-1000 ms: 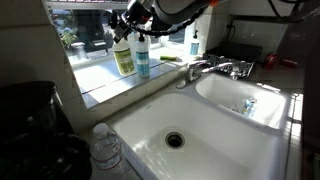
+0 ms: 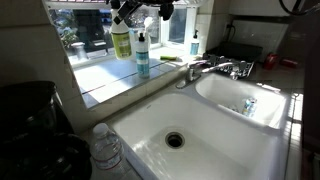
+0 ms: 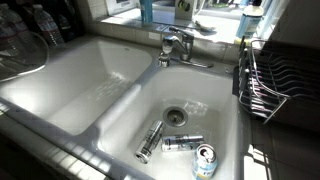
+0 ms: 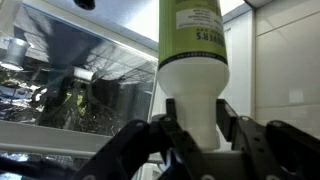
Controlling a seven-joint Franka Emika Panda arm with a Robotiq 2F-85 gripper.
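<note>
A green-and-white bottle [image 2: 121, 42] hangs upright above the windowsill, left of a clear spray bottle. My gripper [image 2: 119, 16] is shut on its upper end. In the wrist view the gripper has its fingers on either side of the bottle's white end, and the yellow-green label [image 4: 195, 38] shows beyond that. The bottle's far end runs out of the top of the wrist view.
The spray bottle [image 2: 143, 54] stands on the sill [image 2: 100, 76] close beside the held bottle. Farther right are the faucet [image 3: 177, 45] and a soap bottle [image 3: 249, 22]. Several cans [image 3: 204, 160] lie or stand in one basin; the other basin [image 3: 75, 75] is empty.
The bottle has risen off the sill in my gripper and shifted slightly left. The arm above it has gone up, mostly out of exterior view 1.
</note>
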